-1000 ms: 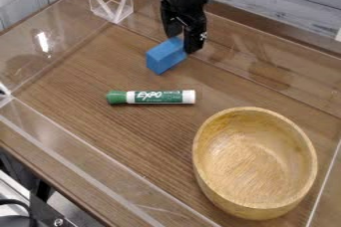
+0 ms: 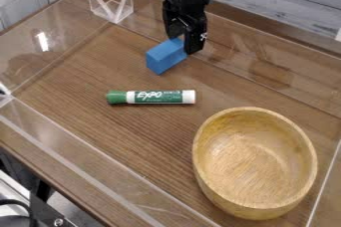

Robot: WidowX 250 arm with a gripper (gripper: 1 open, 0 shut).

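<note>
My black gripper is at the top centre of the view, low over the table just above a blue block, its fingers apart. The block lies at a slant; whether a finger touches its upper end is unclear. A green and white EXPO marker lies below the block.
A large pale tan bowl fills the lower right of the wooden table. A clear plastic object stands at the top left. The middle left and right of the table are clear.
The gripper has shifted only slightly at the blue block's upper end. The block, marker and bowl look unmoved.
</note>
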